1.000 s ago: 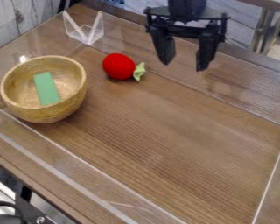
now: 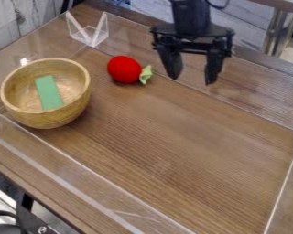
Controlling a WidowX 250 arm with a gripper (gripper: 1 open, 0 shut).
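Note:
My gripper (image 2: 192, 57) is a dark shape at the top centre of the camera view, above the wooden table (image 2: 186, 160). A red round object with a green leafy end (image 2: 124, 69) lies to its left. A wooden bowl (image 2: 70, 109) at the left holds a green block (image 2: 48, 94). The gripper is open.
A clear wire or plastic holder (image 2: 88, 27) stands at the top left. The middle and right of the table are bare. The table's edge runs along the right.
The gripper has shifted a little to the left and changed its pose slightly. The red object and the bowl have not moved.

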